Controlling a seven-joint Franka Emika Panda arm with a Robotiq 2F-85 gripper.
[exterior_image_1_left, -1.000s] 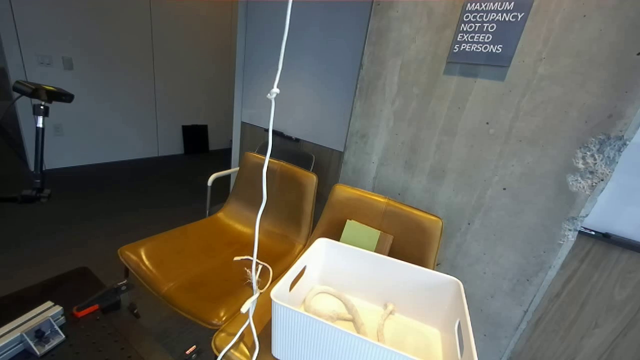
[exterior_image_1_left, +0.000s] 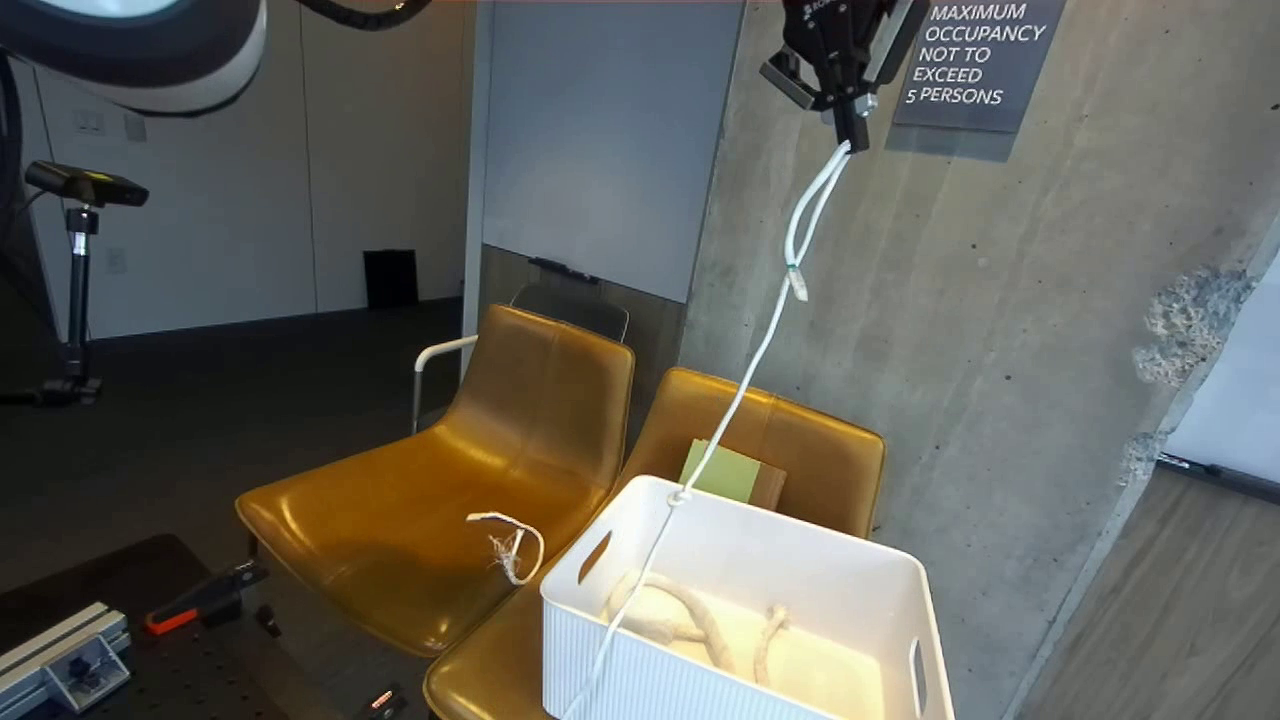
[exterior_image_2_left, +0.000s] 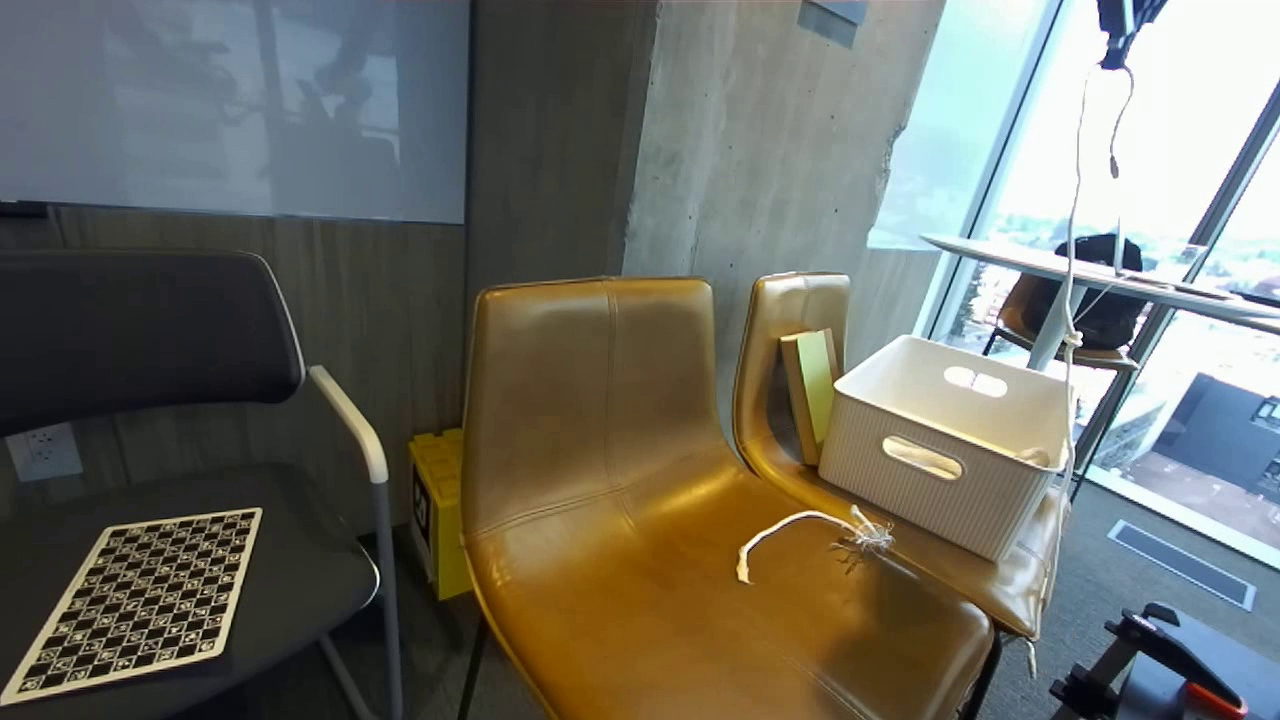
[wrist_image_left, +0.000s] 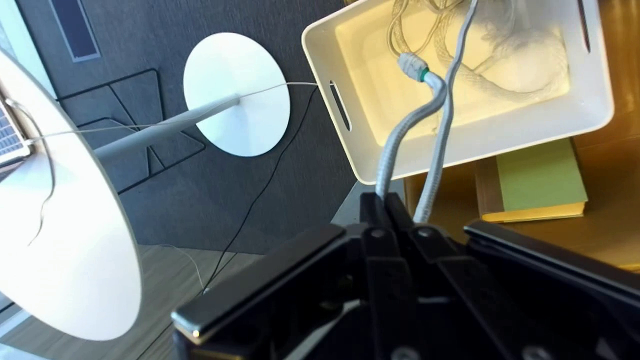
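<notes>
High above the white bin (exterior_image_1_left: 732, 516), my gripper (exterior_image_1_left: 851, 134) is shut on a white rope (exterior_image_1_left: 750, 360), pinched at its fingertips. A short end with a green band, the rope's end (wrist_image_left: 414, 66), hangs back beside the long strand. That strand runs down past the bin's near-left rim, with a knot (exterior_image_1_left: 679, 496) partway along it. In the wrist view the rope leaves the closed fingers (wrist_image_left: 367, 210) and passes over the bin. Other pale rope pieces (wrist_image_left: 516, 93) lie inside the bin, their outlines partly washed out.
The bin sits on a tan chair, with a green book (exterior_image_1_left: 726, 470) behind it. A frayed rope piece (exterior_image_2_left: 864, 528) lies on the neighbouring chair (exterior_image_2_left: 600, 516). A round white table (wrist_image_left: 72, 210) stands beyond the bin. Tools (exterior_image_1_left: 210, 594) lie at the lower left.
My gripper has come into view at the top of exterior view 1, holding the rope. The rope has swung right, from hanging over the left chair to slanting across the bin.
</notes>
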